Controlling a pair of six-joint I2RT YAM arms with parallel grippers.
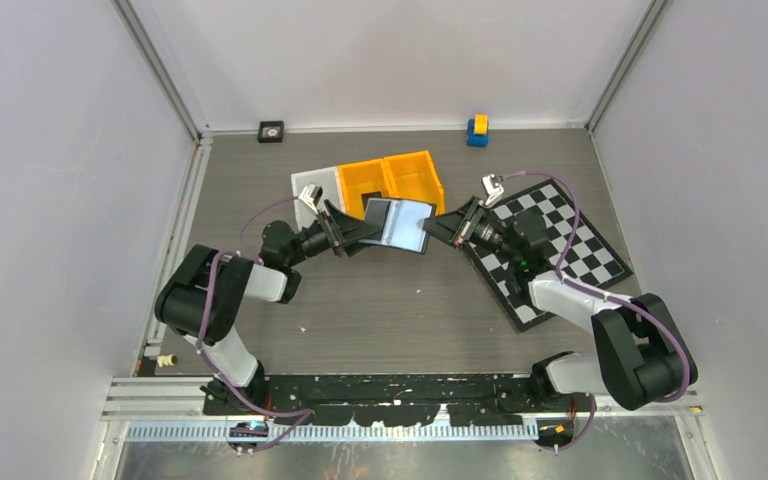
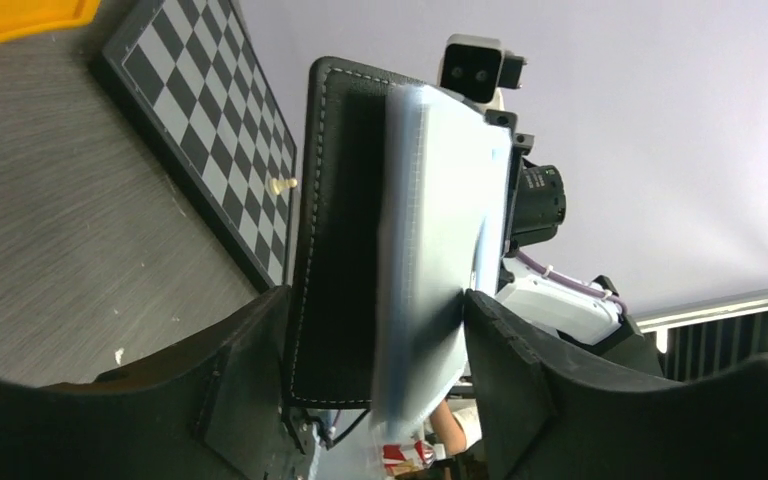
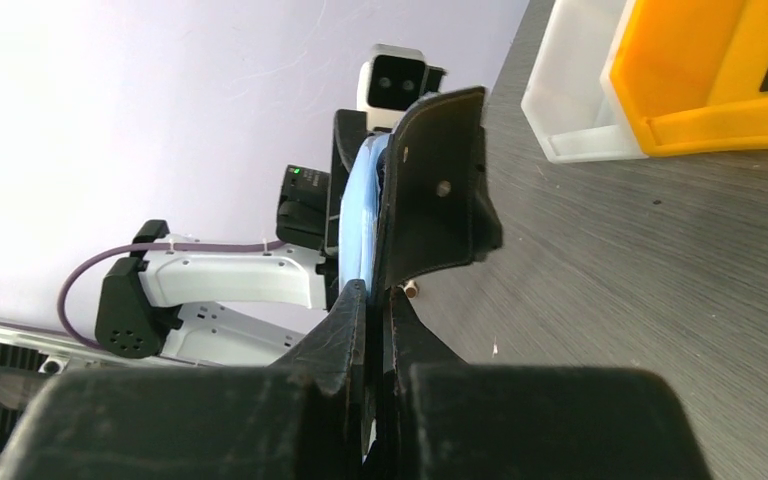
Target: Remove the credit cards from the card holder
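Observation:
The black card holder [image 1: 400, 227] with clear sleeves hangs between the grippers, opened out, its stitched cover [image 2: 340, 240] and pale sleeves [image 2: 430, 250] facing sideways in the left wrist view. My right gripper is shut on it at its right-hand outer edge. My left gripper is at the holder's other end, part open, its fingers either side of the cover and sleeves; whether they touch is unclear. I cannot make out separate cards.
Orange bins [image 1: 410, 175] and a white bin [image 3: 570, 80] lie behind the holder. A checkerboard [image 1: 590, 260] is under the right arm. A small blue-and-yellow object [image 1: 478, 130] and a dark box [image 1: 271, 132] stand at the back. The near table is clear.

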